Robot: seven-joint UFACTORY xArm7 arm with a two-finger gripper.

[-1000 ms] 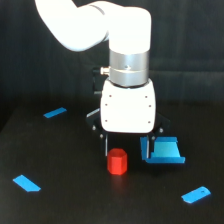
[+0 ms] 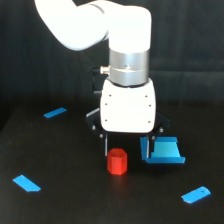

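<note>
My gripper (image 2: 128,151) points down from the white arm, its two dark fingers wide apart and empty. Below and in front of it stands a red, hexagonal-looking block (image 2: 117,161) on the black surface. In the picture the block appears close to the left finger, inside the span between both fingers. Whether the finger touches it, I cannot tell. A shallow blue tray (image 2: 164,158) sits on the right, partly behind the right finger.
Blue tape strips lie on the dark table: one at the back left (image 2: 55,113), one at the front left (image 2: 27,184) and one at the front right (image 2: 196,195). Most of the left and front surface is clear. A dark curtain (image 2: 190,60) hangs behind.
</note>
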